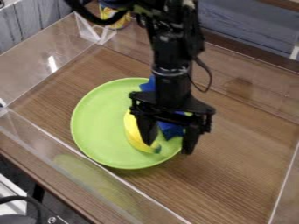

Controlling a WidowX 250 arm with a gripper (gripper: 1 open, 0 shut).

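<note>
The black gripper (170,122) stands open over a green plate (96,122), its left finger in front of a yellow banana and its right finger well to the right of it, with a blue object behind. The banana (138,131) lies on the plate under the left part of the gripper, partly hidden by it. The blue object (170,130) sits at the plate's right side, mostly hidden behind the gripper; whether the fingers touch either thing I cannot tell.
The wooden table (222,175) is clear to the right. A yellow object (114,19) is at the top, beyond the plate. Clear walls edge the left and front.
</note>
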